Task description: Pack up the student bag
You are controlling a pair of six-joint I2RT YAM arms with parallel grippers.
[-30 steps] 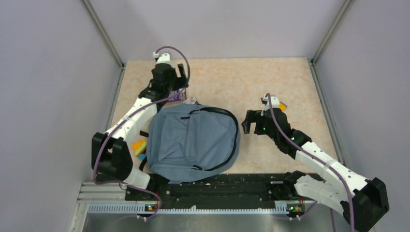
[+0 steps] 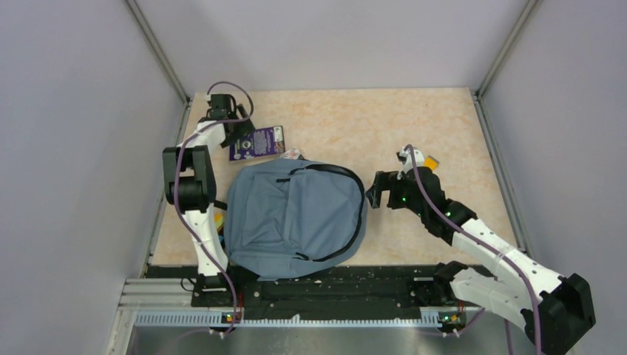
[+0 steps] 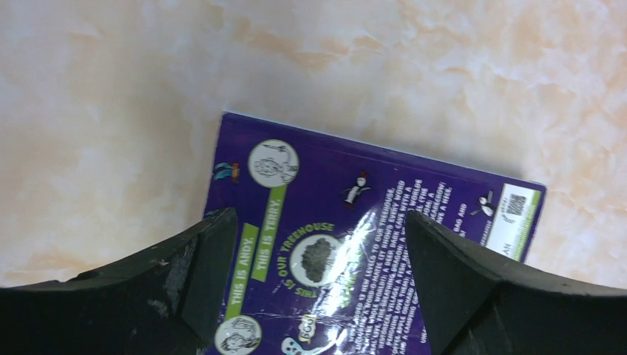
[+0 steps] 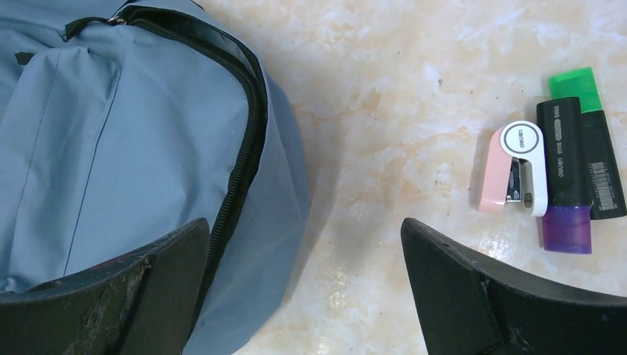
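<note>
A blue-grey bag (image 2: pixel 259 214) lies flat at the table's front middle, its black zipper (image 4: pixel 255 122) curving along the right side. Behind it, at the back left, a purple book (image 2: pixel 259 145) rests flat on the table. Above the book hangs my left gripper (image 2: pixel 242 122), open; in the left wrist view the book (image 3: pixel 310 200) shows between and beyond its parted fingers, with nothing held. My right gripper (image 2: pixel 376 190) is open and empty just right of the bag. In the right wrist view, a pink-and-white stapler (image 4: pixel 493 174) and a black highlighter with purple end (image 4: pixel 565 159) lie together.
A black-and-green highlighter (image 4: pixel 602 159) lies against the black-and-purple one. Partly hidden yellow things (image 2: pixel 219 220) sit left of the bag, under the left arm. A small item (image 2: pixel 291 154) touches the bag's back edge. The table's back middle is clear.
My left gripper has swung left and settled above the book, uncovering more of its right part. The right arm stays nearly still; bag and book have not moved.
</note>
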